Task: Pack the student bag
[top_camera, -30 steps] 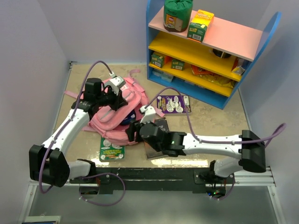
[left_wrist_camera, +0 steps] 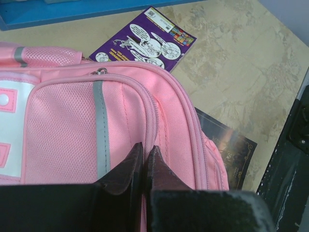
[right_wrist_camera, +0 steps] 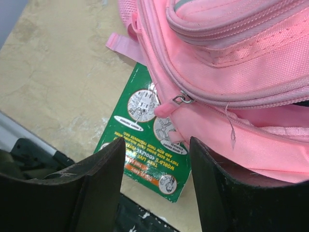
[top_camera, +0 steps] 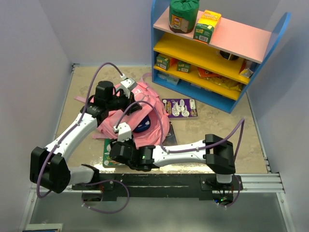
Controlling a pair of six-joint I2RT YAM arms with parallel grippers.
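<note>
The pink bag (top_camera: 152,94) lies on the tabletop, its main opening parted; something dark blue (top_camera: 143,124) shows inside. In the left wrist view, my left gripper is shut on the piped edge of the bag's front flap (left_wrist_camera: 123,116). Over the bag's near left side, my right gripper is part open, with nothing held between its fingers. A zipper pull (right_wrist_camera: 182,98) with a pink tab (right_wrist_camera: 165,109) hangs on the bag just beyond those fingertips. Below it lies a green book (right_wrist_camera: 149,140), partly covered by the bag.
A purple book (top_camera: 179,108) lies right of the bag, and a dark book (left_wrist_camera: 229,147) is partly under the bag's edge. The blue shelf (top_camera: 195,94) with boxes stands at the back. The table's right side (top_camera: 227,130) is clear.
My right gripper has swung left from the bag's near right side to its near left, now above the green book. The left gripper has shifted slightly right with the flap.
</note>
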